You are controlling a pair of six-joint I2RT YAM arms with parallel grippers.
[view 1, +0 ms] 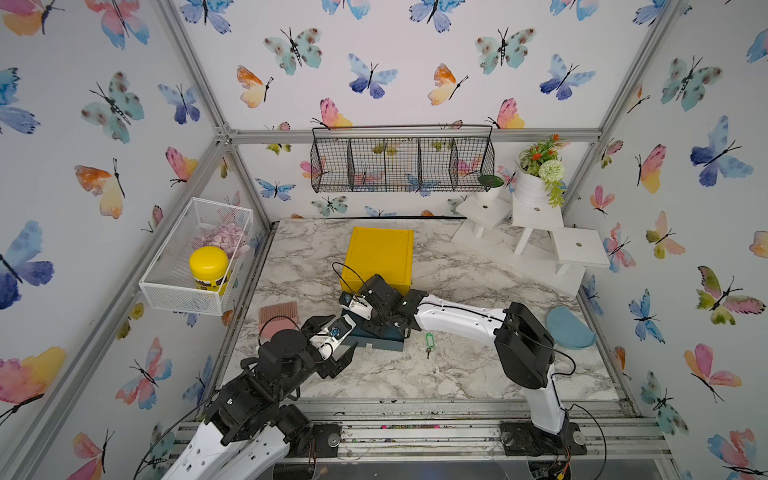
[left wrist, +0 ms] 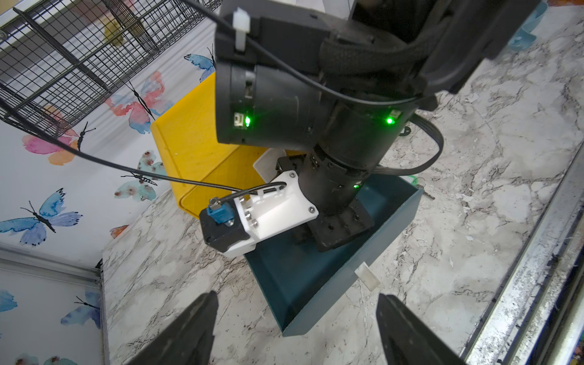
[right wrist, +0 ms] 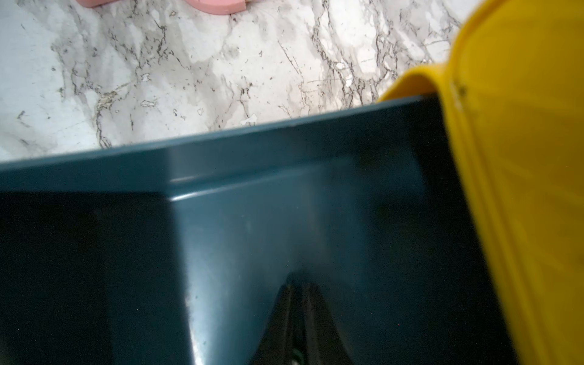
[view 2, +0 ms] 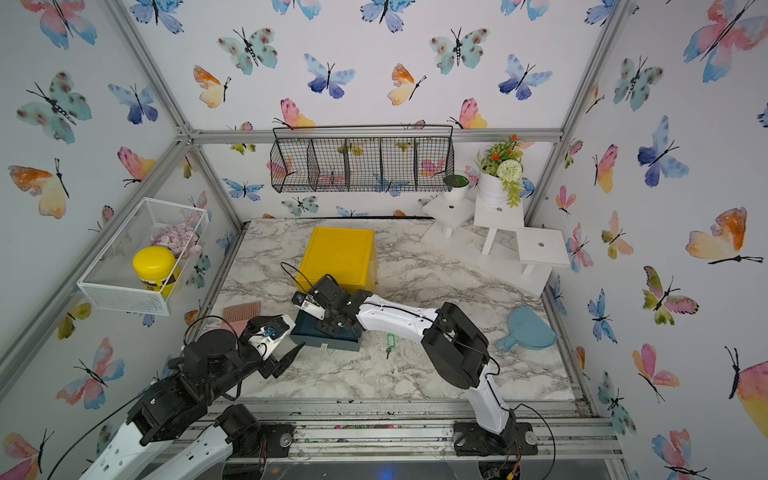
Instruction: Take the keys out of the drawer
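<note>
A blue drawer (left wrist: 389,234) stands pulled out from the yellow cabinet (view 1: 378,254). My right gripper points down inside it, its fingers close together. Low in the right wrist view, a small bit of something green and pale (right wrist: 297,354) shows in the narrow slit between them; whether it is gripped cannot be told. One key with a green tag (view 1: 429,342) lies on the table just right of the drawer. My left gripper is open and empty, facing the drawer from the front left. The right arm hides part of the drawer's inside.
A pink dustpan and brush (view 1: 277,316) lie left of the drawer. To the right are a blue board (view 1: 570,328) and a white stepped stand (view 1: 566,268). The marble table (view 1: 480,376) is otherwise clear in front and to the right.
</note>
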